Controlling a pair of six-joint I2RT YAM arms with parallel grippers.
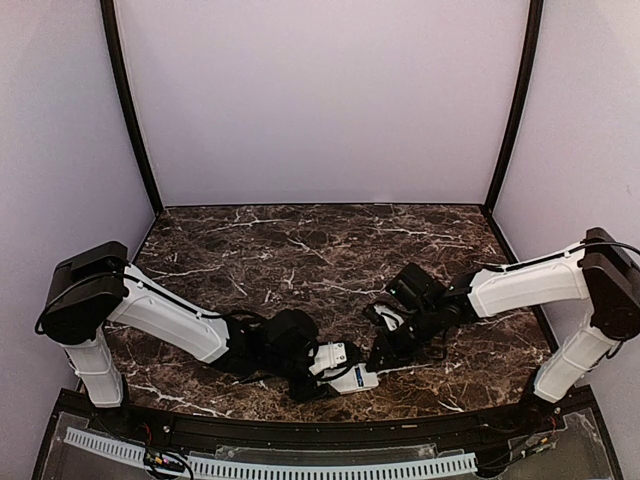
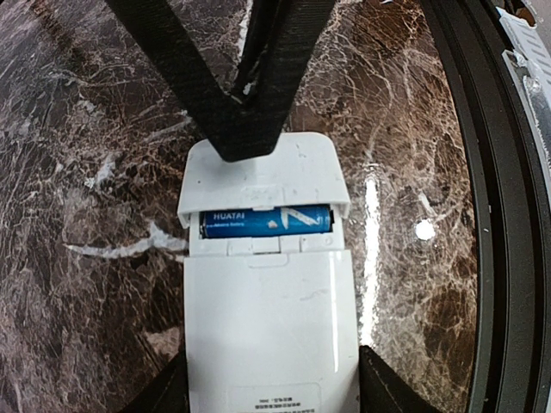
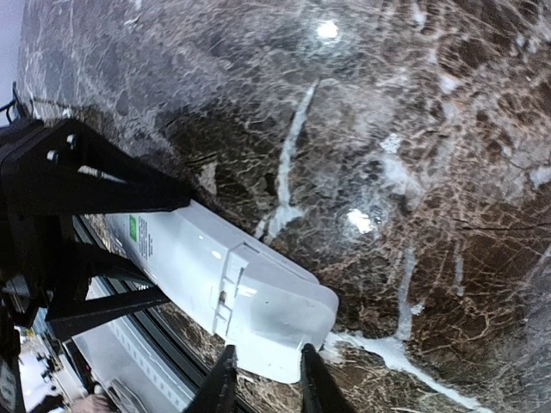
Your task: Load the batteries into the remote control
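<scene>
A white remote control [image 2: 271, 327] lies back up, its sides between the fingers of my left gripper, which is part open and moving. Its battery cover [image 2: 267, 176] sits displaced toward the remote's end, leaving a gap. One blue battery [image 2: 267, 221] shows crosswise in that gap; anything under the cover is hidden. The fingertips of my right gripper stand apart at the cover end, with nothing visibly held between them. Seen from the left wrist, the right fingers [image 2: 250, 129] overlap the cover's far edge; contact cannot be told.
Dark marbled tabletop [image 1: 300, 250] spreads clear behind both arms. The table's front edge [image 1: 300, 425] runs close to the remote, with a white slotted strip [image 1: 330, 468] beyond it. No loose batteries show.
</scene>
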